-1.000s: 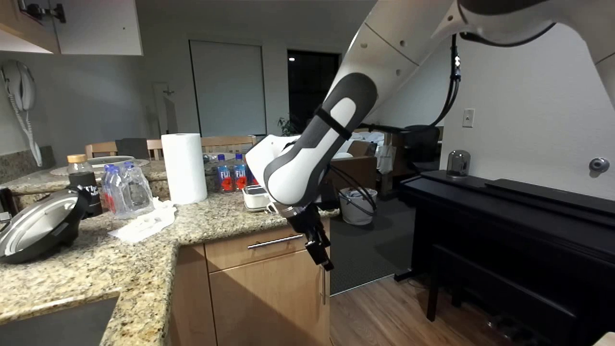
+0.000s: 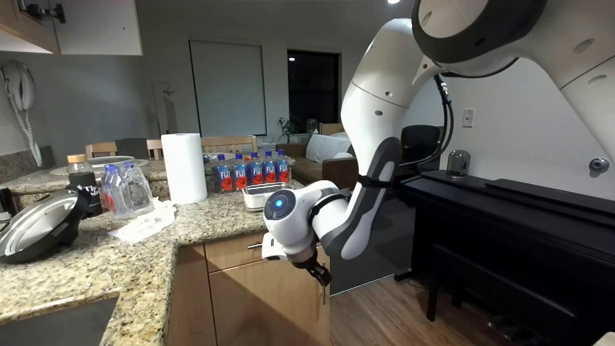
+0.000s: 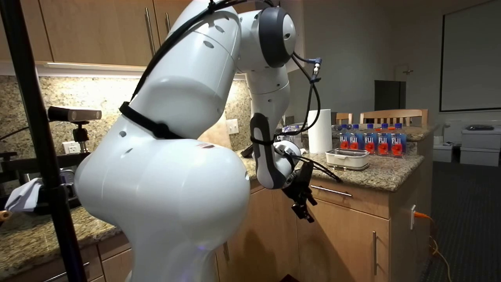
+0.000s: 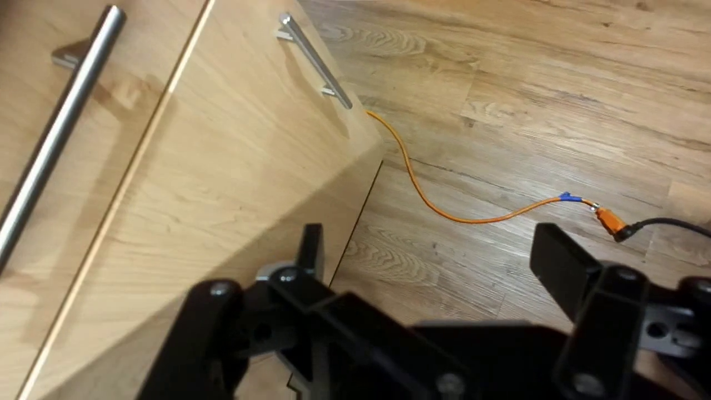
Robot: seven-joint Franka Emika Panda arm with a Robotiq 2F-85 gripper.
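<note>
My gripper is open in the wrist view, its black fingers wide apart with nothing between them. Beneath it lie the wooden cabinet front and the floor. The drawer has a long metal handle [image 4: 63,126], at the upper left of that view; the cabinet door's handle [image 4: 316,61] is near the top middle. From the first exterior view, the gripper [image 2: 324,277] hangs below counter height in front of the cabinet door [image 2: 259,300]. Exterior view 2 has the gripper [image 3: 307,210] lower than the drawer handle [image 3: 331,190] and left of the door handle. Drawer and door both look closed.
On the counter stand a white food container [image 3: 347,158], several Fiji bottles [image 3: 370,141] and a paper towel roll [image 2: 184,168]. An orange cord [image 4: 460,219] runs over the floor. A black piano [image 2: 519,230] stands to the right in exterior view 1.
The arm's wrist has turned and swung, so its white hand now faces exterior view 1. The gripper sits slightly lower, and more of the bottles shows.
</note>
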